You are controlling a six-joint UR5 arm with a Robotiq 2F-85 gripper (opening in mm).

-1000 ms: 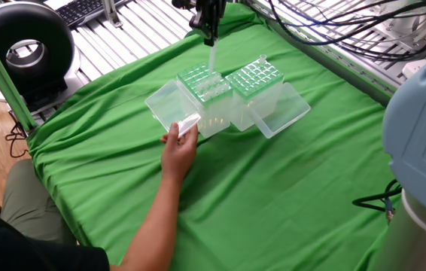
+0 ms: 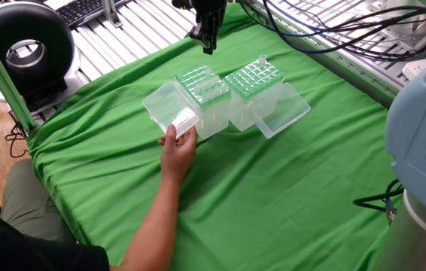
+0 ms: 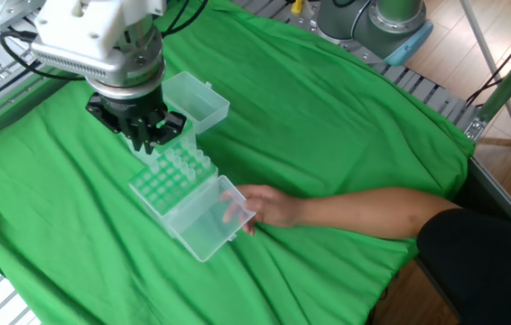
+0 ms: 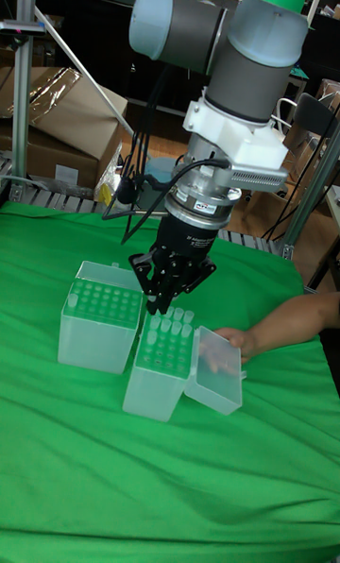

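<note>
My gripper point(image 2: 210, 47) hangs over the far side of a green-topped tube box point(image 2: 202, 81), with no tube showing below its fingertips. In exterior view 3 the fingertips of the gripper point(image 4: 159, 308) sit close together just above that box's rack point(image 4: 164, 347), beside several clear tubes point(image 4: 172, 323). Exterior view 2 shows the gripper point(image 3: 144, 147) from above, its fingers nearly together and a pale tube point(image 3: 154, 164) standing just below. Whether the fingers are fully shut is too small to tell. The second box point(image 4: 98, 336) stands alongside, one tube point(image 4: 73, 302) at its corner.
A person's hand point(image 2: 178, 147) holds the open clear lid point(image 2: 169, 109) of the box under my gripper. The other box's lid point(image 2: 282, 111) lies open on the opposite side. Green cloth point(image 2: 273, 203) covers the table, wrinkled but free in front.
A clear tube hung upright beneath my gripper about a second ago; now none shows there. The gripper has shifted only slightly. The hand and lid moved slightly.
</note>
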